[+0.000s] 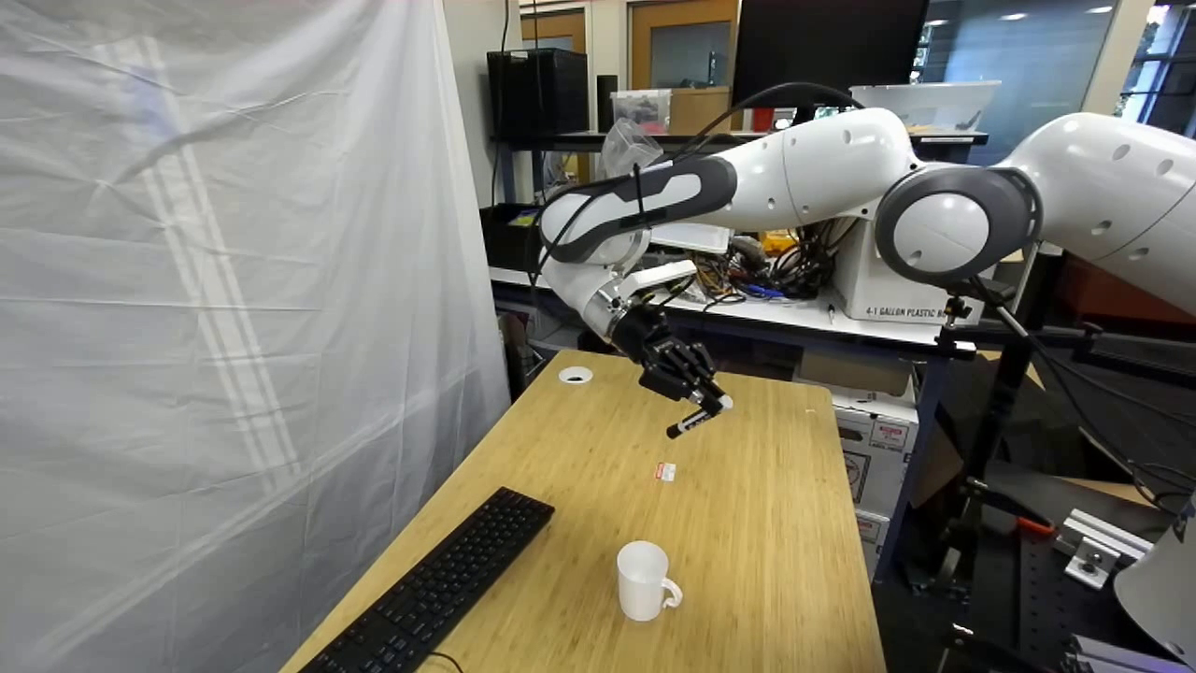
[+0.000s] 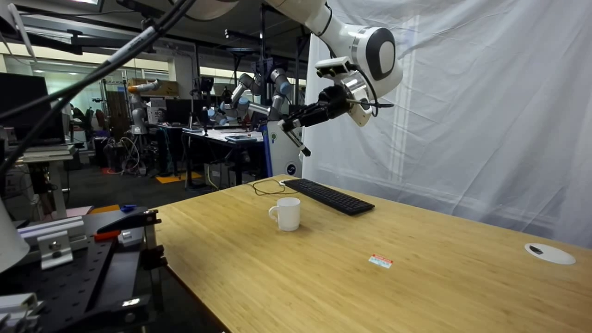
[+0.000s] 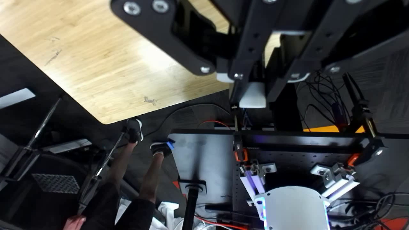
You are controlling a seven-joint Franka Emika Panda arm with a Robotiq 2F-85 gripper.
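Observation:
A white marker with a black end (image 1: pixel 690 422) is held at the tip of my gripper (image 1: pixel 713 398), which is shut on it. In exterior view 2 the marker (image 2: pixel 298 142) slants down from the gripper (image 2: pixel 284 125), clear of the tabletop. A white mug (image 1: pixel 642 581) stands upright on the table with its handle to the right; the same mug (image 2: pixel 288 214) shows its handle on the left in exterior view 2. In the wrist view dark finger linkages fill the upper part, and a pale block sits between them; whether it is part of the marker I cannot tell.
A black keyboard (image 1: pixel 437 583) lies along the curtain side of the wooden table (image 1: pixel 762 505). A small red-and-white label (image 1: pixel 666 472) and a round white disc (image 1: pixel 575 375) are on the tabletop. The white curtain (image 1: pixel 247 280) borders one side. Much of the table is bare.

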